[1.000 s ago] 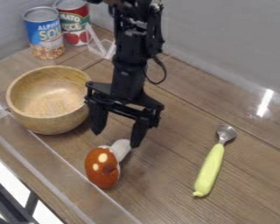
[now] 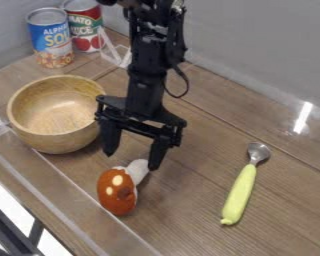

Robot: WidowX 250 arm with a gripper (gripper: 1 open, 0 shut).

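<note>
My black gripper (image 2: 135, 150) hangs in the middle of the view, its two fingers spread apart and pointing down, with nothing visible between them. Just below it an orange-red object (image 2: 117, 192) with yellow spots and a pale, narrow end lies on the wooden table (image 2: 190, 220), the pale end reaching up toward the right-hand finger. A beige bowl (image 2: 49, 115) stands to the left, beside the gripper.
A pale green handled tool (image 2: 239, 190) with a metal head lies on the right. Two cans (image 2: 51, 40) stand at the back left. A wall runs along the back right. The table between gripper and green tool is clear.
</note>
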